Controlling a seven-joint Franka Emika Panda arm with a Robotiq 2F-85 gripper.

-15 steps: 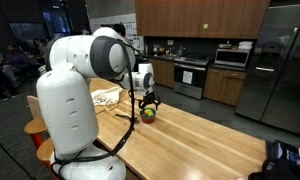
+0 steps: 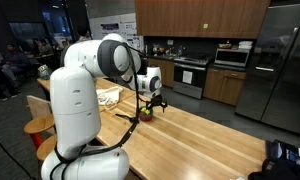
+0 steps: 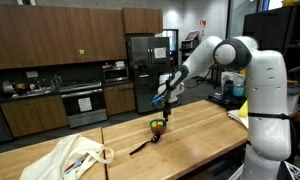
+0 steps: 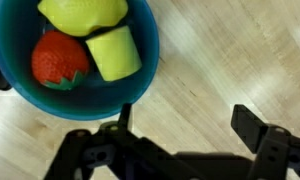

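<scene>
A blue bowl [image 4: 140, 88] fills the upper left of the wrist view. Inside it lie a yellow lemon [image 4: 82, 12], a red strawberry [image 4: 58, 60] with green leaves and a pale yellow-green block [image 4: 115, 54]. My gripper is open, nothing between its fingers, with bare wood showing in the gap. Its left finger [image 4: 123, 118] appears close to the bowl's lower right rim; whether they touch I cannot tell. Exterior view 2 has the bowl [image 3: 158, 130], reddish outside, on the wooden table below the gripper.
A black long-handled item [image 3: 145, 144] lies beside the bowl. White cloth [image 3: 75, 157] is spread at the table's left in exterior view 2. The table [image 2: 195, 140] is bare to the bowl's right in exterior view 1. A person [image 3: 165, 85] stands behind the table.
In exterior view 1 my gripper has come slightly rightward. The bowl appears to stay in place.
</scene>
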